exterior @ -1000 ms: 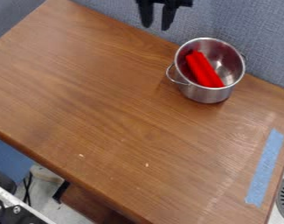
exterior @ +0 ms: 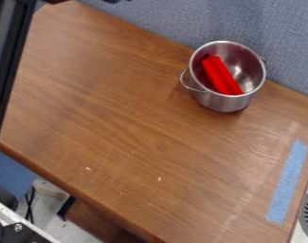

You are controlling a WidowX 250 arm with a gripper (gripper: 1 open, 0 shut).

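Note:
A steel pot [exterior: 222, 101] with side handles stands at the back right of the wooden table. A red object [exterior: 220, 74] lies inside it, leaning along the pot's interior. The robot's dark arm runs down the left edge of the view, with a small dark piece at the top left; the gripper's fingertips cannot be made out.
The wooden table [exterior: 118, 123] is mostly bare. A strip of blue tape [exterior: 288, 182] lies near its right edge. A grey padded wall [exterior: 270, 28] stands behind the table. Cables and equipment sit off the table at the lower left.
The dark gripper that hung at the top centre with its fingers apart has moved left, and the arm now covers part of the left edge. The pot and red object are unchanged.

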